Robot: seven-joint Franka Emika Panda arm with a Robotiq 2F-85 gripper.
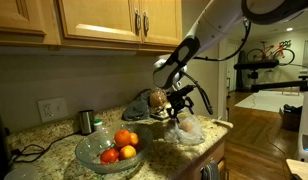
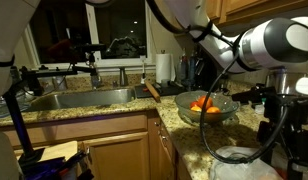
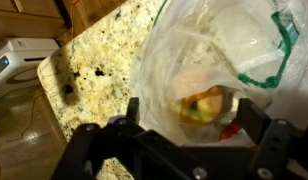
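A clear plastic bag lies on the speckled counter, and its crumpled film fills much of the wrist view. Inside or under the film is a red and yellow fruit, blurred by the plastic. My gripper is open above the bag, its fingers spread to either side of the fruit with nothing held between them. In exterior view 2 the bag shows at the lower right below the arm. Whether the fingertips touch the film I cannot tell.
A clear glass bowl with several oranges and red fruits stands along the counter from the bag. A metal canister stands by the wall. The counter's front edge runs close by; a sink lies farther off.
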